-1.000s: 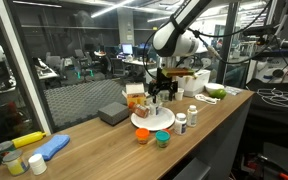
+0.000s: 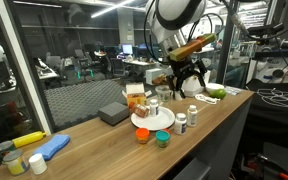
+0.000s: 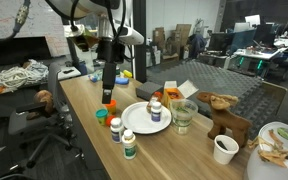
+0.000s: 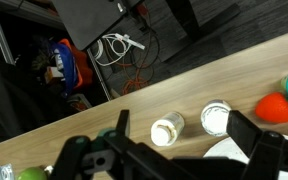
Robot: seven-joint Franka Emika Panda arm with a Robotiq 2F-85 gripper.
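Observation:
My gripper is open with nothing between its fingers; it hangs above the right side of the table in exterior view 1 (image 2: pixel 189 83). Two white-capped bottles stand near the table's edge: a nearer bottle (image 3: pixel 129 146) and another bottle (image 3: pixel 117 129) beside the plate. From the wrist, one white cap (image 4: pixel 167 128) shows between the spread fingers and a second cap (image 4: pixel 215 118) lies to its right. A white plate (image 2: pixel 142 121) carries one more bottle (image 2: pixel 153 107) and a brownish item. Next to the plate are an orange-red item (image 2: pixel 142 135) and a teal-topped container (image 2: pixel 163 140).
Behind the plate stands an orange box (image 3: pixel 174 86). A glass jar (image 3: pixel 183 116), a brown plush animal (image 3: pixel 224 116), a white cup (image 3: pixel 226 150) and a basket (image 3: pixel 282 170) occupy one end. Bare wood (image 2: pixel 99 153) stretches between the plate and a white roll (image 2: pixel 54 147).
From over the plate, my gripper has risen and moved right in exterior view 1, toward the front edge. The bottles and plate look unmoved.

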